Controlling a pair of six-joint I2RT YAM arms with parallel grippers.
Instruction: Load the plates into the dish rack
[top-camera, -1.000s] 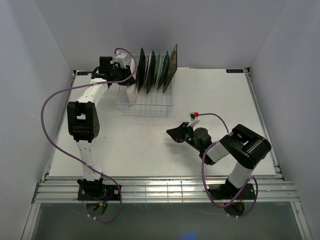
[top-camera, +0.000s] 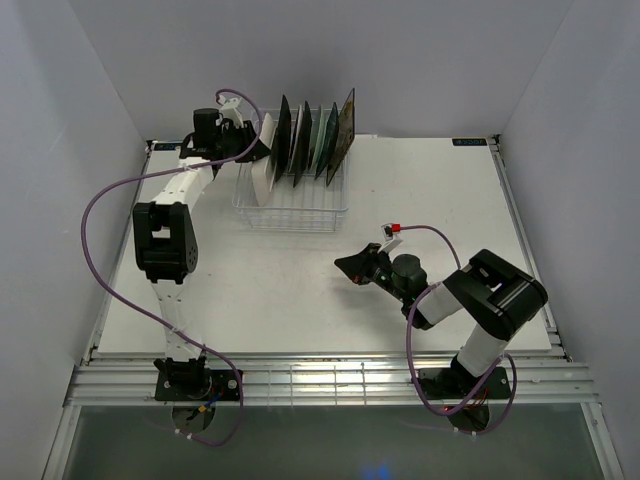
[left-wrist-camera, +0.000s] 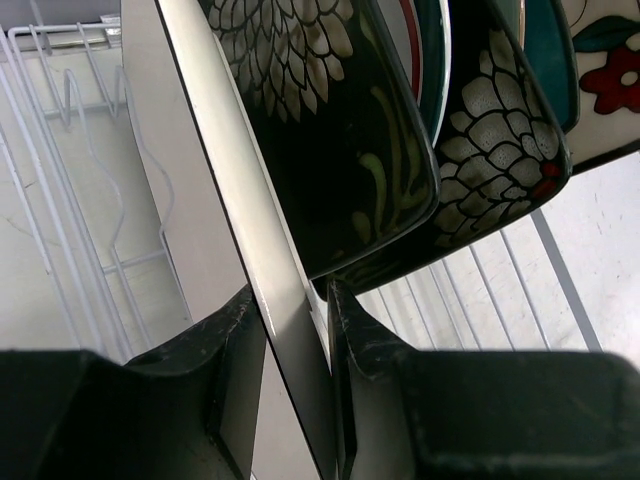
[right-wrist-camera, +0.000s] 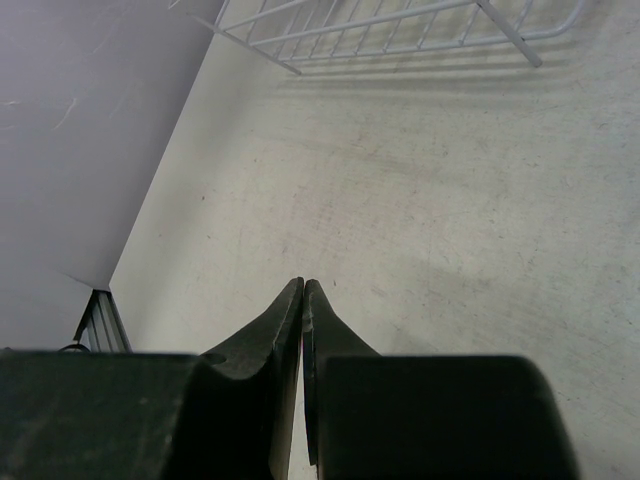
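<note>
The white wire dish rack (top-camera: 300, 222) holds several plates on edge. A pale plate (top-camera: 262, 180) stands at its left end, beside dark floral plates (left-wrist-camera: 330, 150). My left gripper (top-camera: 260, 150) is at this pale plate, its fingers on either side of the plate's edge (left-wrist-camera: 250, 160) in the left wrist view; whether they press on it I cannot tell. My right gripper hangs over the bare table right of centre, below and right of the rack, with its fingertips together and no object visible between them.
The table (top-camera: 260, 290) is clear in front of the rack and to its right. Grey walls bound it at left, right and back.
My left gripper and the top of the pale plate have shifted slightly to the left. The right arm has moved very slightly to the right.
</note>
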